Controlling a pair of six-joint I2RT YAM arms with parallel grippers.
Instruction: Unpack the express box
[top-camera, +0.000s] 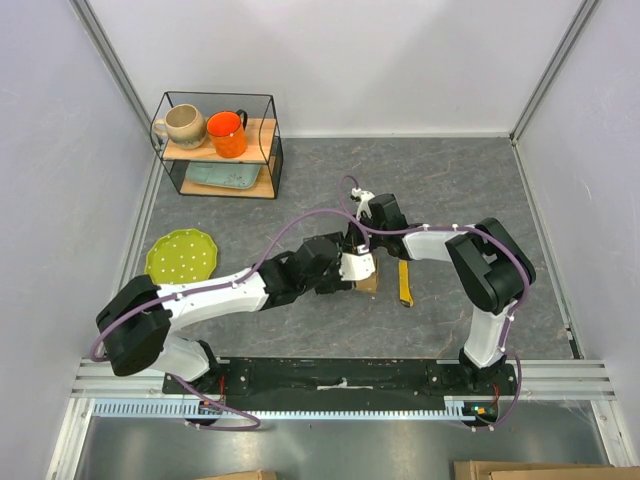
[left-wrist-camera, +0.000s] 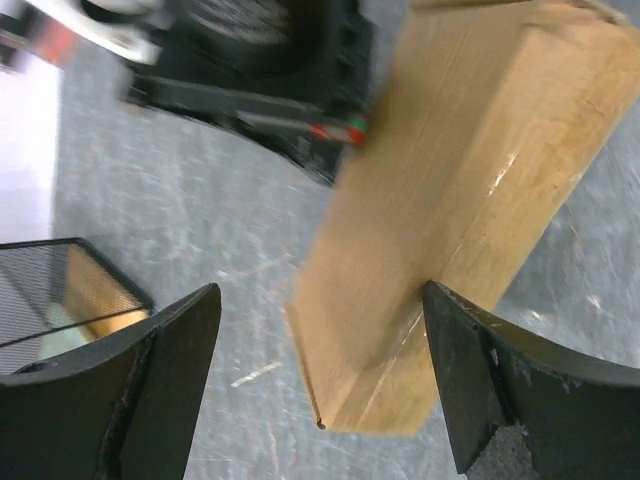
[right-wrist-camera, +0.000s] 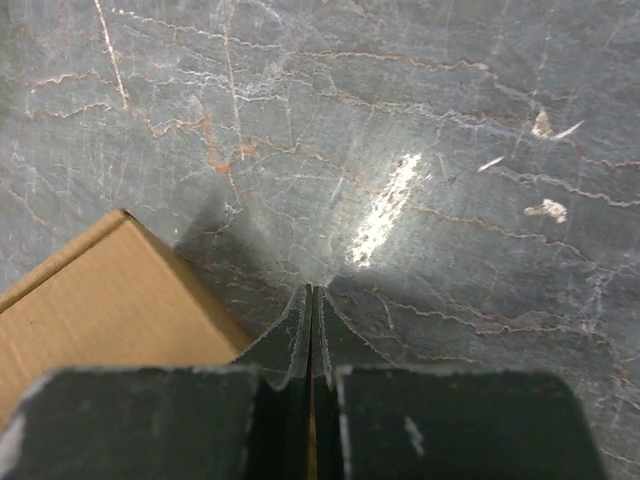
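The small brown cardboard box (top-camera: 367, 281) lies mid-table, mostly covered by the arms in the top view. In the left wrist view, my left gripper is open, with the near end of the box (left-wrist-camera: 395, 240) showing between its fingers and one finger close against its side; whether they touch cannot be told. My right gripper is shut at the far side of the box, nothing visible between its fingertips. A corner of the box (right-wrist-camera: 120, 300) appears at the lower left of that wrist view, beside the fingers.
A yellow box cutter (top-camera: 404, 284) lies just right of the box. Back left stands a wire rack (top-camera: 215, 162) with a beige mug (top-camera: 185, 127), an orange mug (top-camera: 229, 138) and a blue tray (top-camera: 222, 175). A green dotted plate (top-camera: 181, 257) is at left. The right side is clear.
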